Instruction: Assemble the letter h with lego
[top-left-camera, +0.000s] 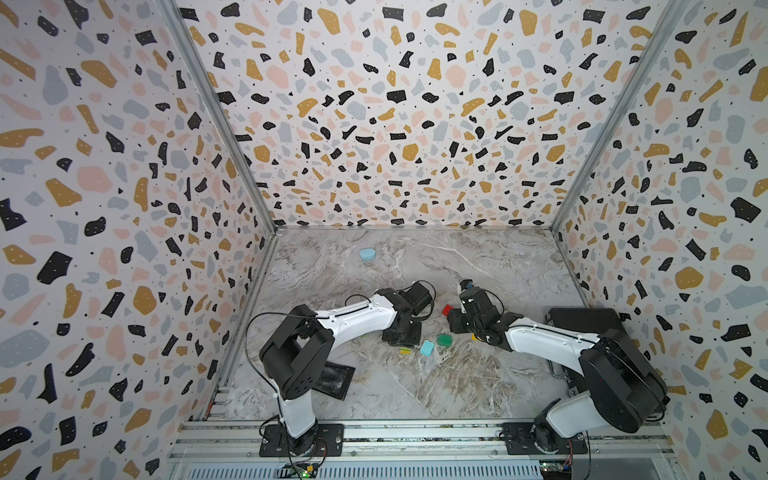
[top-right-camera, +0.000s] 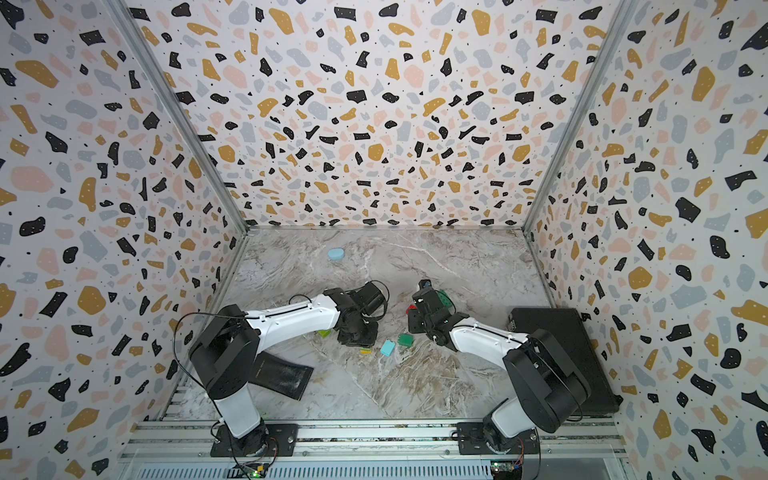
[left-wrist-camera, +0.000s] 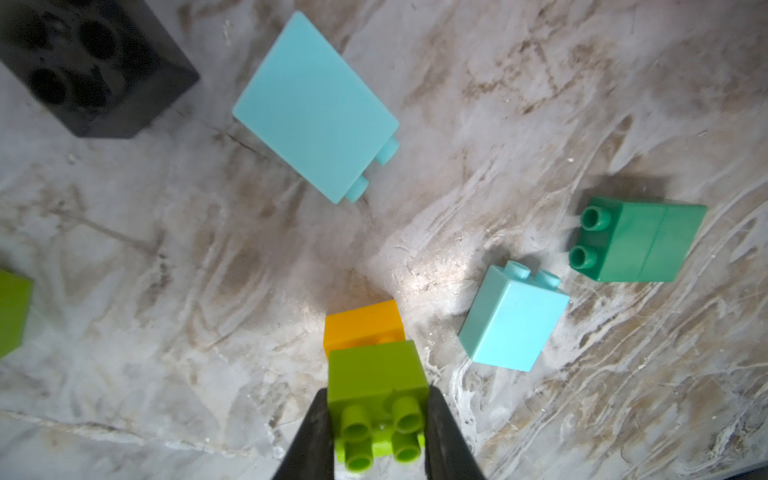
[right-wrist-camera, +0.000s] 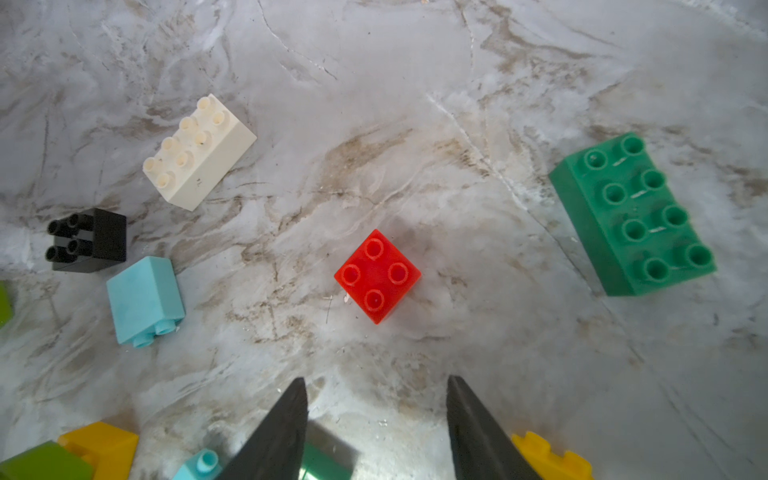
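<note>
My left gripper is shut on a lime green brick (left-wrist-camera: 376, 369), whose studs face the camera in the left wrist view. Right behind that brick an orange-yellow brick (left-wrist-camera: 364, 323) shows; whether the two are joined I cannot tell. My right gripper stands part open above the table, with nothing between its fingers. Ahead of it in the right wrist view, a red brick (right-wrist-camera: 376, 276) sits studs up, apart from the fingers. To its right is a larger green brick (right-wrist-camera: 636, 212), and at the upper left a white brick (right-wrist-camera: 209, 160).
Two light blue bricks, one near (left-wrist-camera: 516, 320) and one farther (left-wrist-camera: 316, 108), lie on their sides. A dark green brick (left-wrist-camera: 648, 240) and a black brick (left-wrist-camera: 132, 88) are close by. A yellow brick (right-wrist-camera: 552, 460) lies by the right fingers. The back of the table is mostly clear.
</note>
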